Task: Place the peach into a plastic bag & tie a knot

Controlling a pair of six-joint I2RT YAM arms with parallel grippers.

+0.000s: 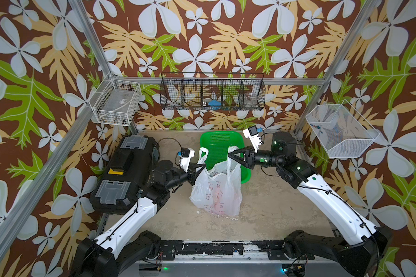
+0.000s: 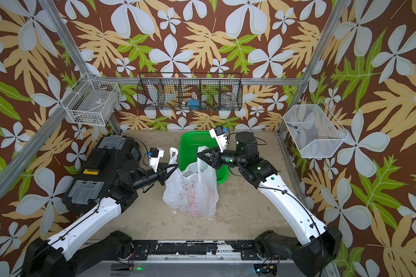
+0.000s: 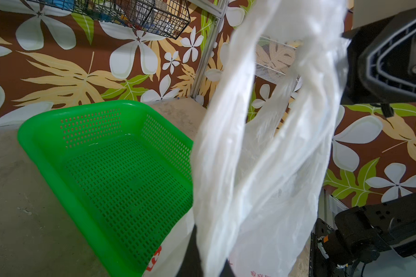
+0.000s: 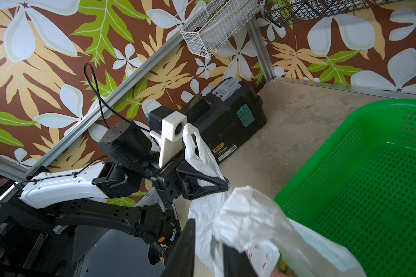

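Note:
The white plastic bag with red print (image 1: pixel 217 196) stands between the arms, a pink tint showing through its lower part. My left gripper (image 1: pixel 203 168) is shut on the bag's left handle, whose loop sticks up above the fingers; in the left wrist view the gathered film (image 3: pixel 219 184) hides most of the fingers. My right gripper (image 1: pixel 233 156) is at the right handle. In the right wrist view its dark fingers (image 4: pixel 182 251) stand apart, with bag film between and over them. A small yellow and orange-pink patch (image 4: pixel 278 273) peeks out at the bottom edge, possibly the peach.
A green basket (image 1: pixel 222 139) stands empty just behind the bag. To the left lies a black toolbox (image 1: pixel 124 170). Wire baskets hang on the back wall (image 1: pixel 212 94) and both sides. The table in front of the bag is clear.

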